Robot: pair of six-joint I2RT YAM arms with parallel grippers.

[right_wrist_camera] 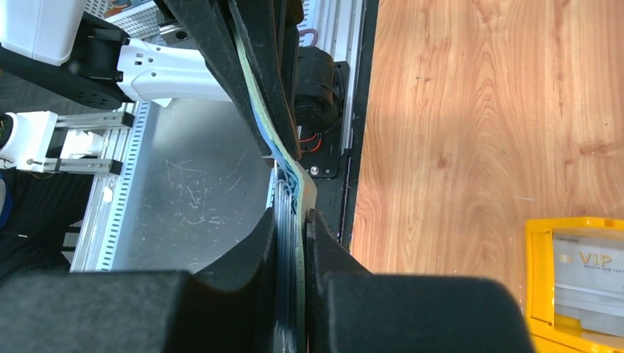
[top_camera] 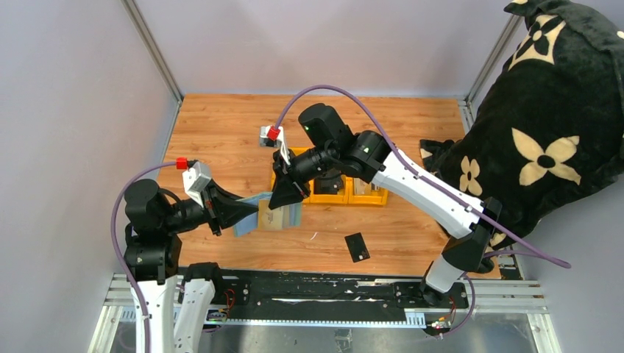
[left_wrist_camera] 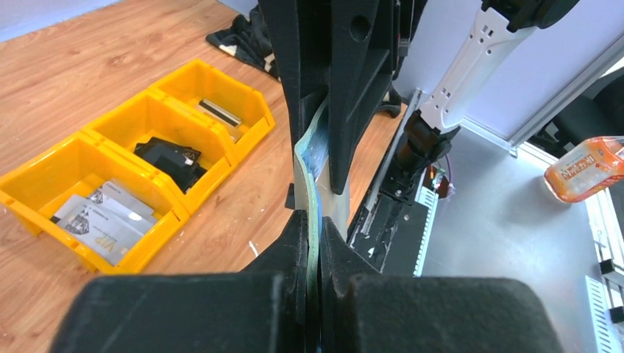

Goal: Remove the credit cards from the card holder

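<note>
A pale blue-green card holder [top_camera: 245, 223] with a tan panel [top_camera: 271, 218] hangs stretched between both grippers above the table. My left gripper is shut on one end, a thin folded cover running between its fingers. Around the other end are the fingers of my right gripper [top_camera: 279, 203]. Several thin layers [right_wrist_camera: 285, 213] stand between those fingers in the right wrist view; how firmly they press cannot be seen. Whether any card sits among the layers is unclear.
A yellow three-part bin [left_wrist_camera: 103, 140] stands behind, holding grey cards [left_wrist_camera: 103, 224], black ones [left_wrist_camera: 173, 158] and others. One black card [top_camera: 357, 247] lies alone at the table's front. A dark patterned cushion [top_camera: 541, 132] fills the right side. The table's far left is clear.
</note>
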